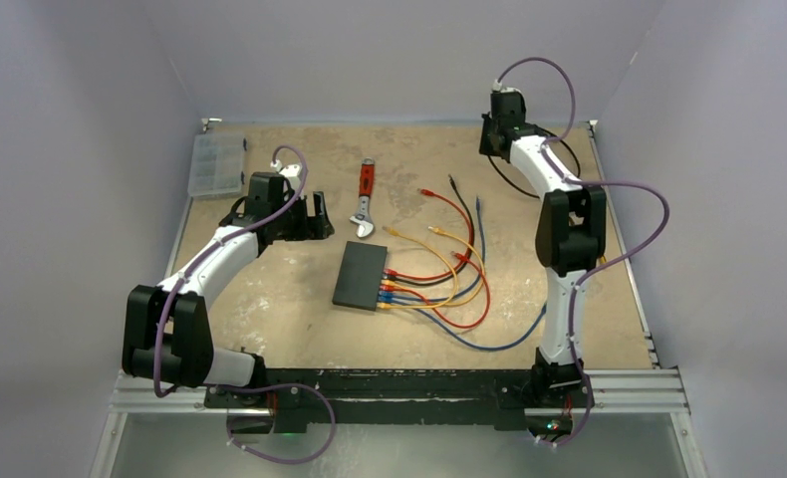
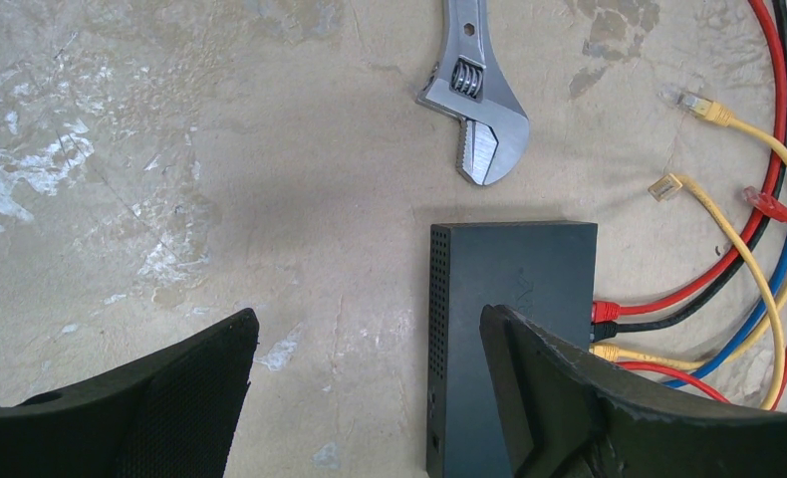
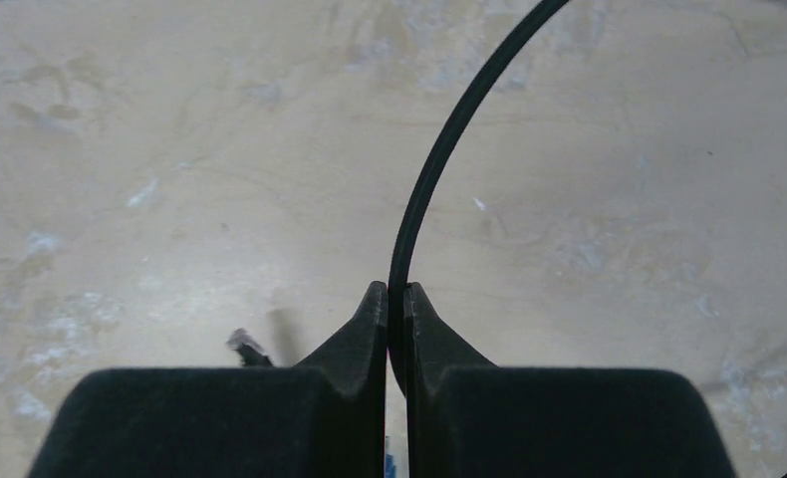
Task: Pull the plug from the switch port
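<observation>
On the table lies the black switch [image 1: 360, 274], with red, black, blue and yellow plugs along its right side. The red plug [image 2: 606, 311] and black plug [image 2: 606, 331] sit in its upper ports. Left of and above the switch, my left gripper is open, nothing between its fingers. Far at the back right, my right gripper is shut on a black cable [image 3: 424, 189], well away from the switch. Another black cable's free end [image 1: 451, 180] lies on the table, left of that gripper. The held cable's ends cannot be made out.
An adjustable wrench [image 1: 366, 197] lies behind the switch. Loose yellow cable ends [image 2: 708, 108] and a red one [image 2: 763, 202] rest to its right. A clear box [image 1: 216, 164] stands back left. Bare table surrounds the switch's left side.
</observation>
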